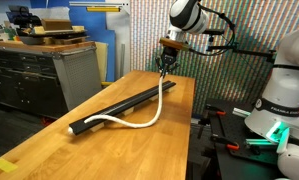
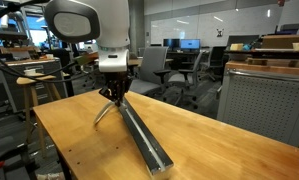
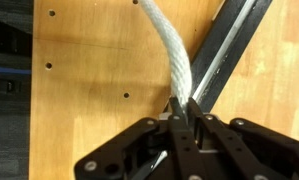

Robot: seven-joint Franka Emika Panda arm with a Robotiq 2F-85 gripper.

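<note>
A long white rope [image 1: 157, 108] hangs from my gripper [image 1: 163, 70], which is shut on it above the table. From there the rope drops to the wood and curves toward the near end of a long black channel [image 1: 119, 108]. Its far portion reaches that channel's end, though whether it sits inside is hard to tell. In the second exterior view, the gripper [image 2: 115, 99] is over the far part of the channel [image 2: 144, 132]. The wrist view shows the rope [image 3: 172, 48] running up from between the fingers, with the channel [image 3: 227, 55] just to the right.
The wooden table [image 1: 139, 155] is clear in front of the channel. Behind it stands a grey cabinet [image 1: 81, 72]. A dark stand [image 1: 237, 130] and the arm's white base are at the right. Office chairs [image 2: 189, 82] stand in the background.
</note>
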